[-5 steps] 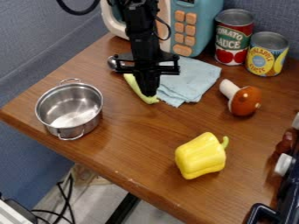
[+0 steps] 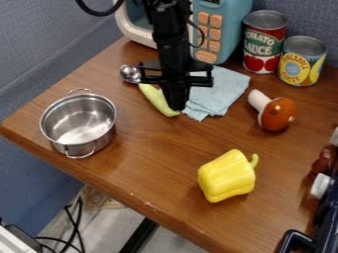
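Note:
The black gripper (image 2: 172, 99) hangs over a long pale yellow-green object (image 2: 153, 96), like a corn or banana, at the back middle of the table, its fingertips down at that object. Whether the fingers are open or shut on it cannot be made out. A light blue cloth (image 2: 214, 97) lies just right of it, and a spoon (image 2: 129, 73) lies behind it to the left.
A steel pot (image 2: 78, 124) is at left, a yellow pepper (image 2: 226, 178) at front, a toy mushroom (image 2: 275, 113) at right. Cans (image 2: 263, 44) and a teal appliance (image 2: 215, 20) stand behind. The table's centre is clear.
The gripper has shifted very slightly over the yellow-green object; little else differs.

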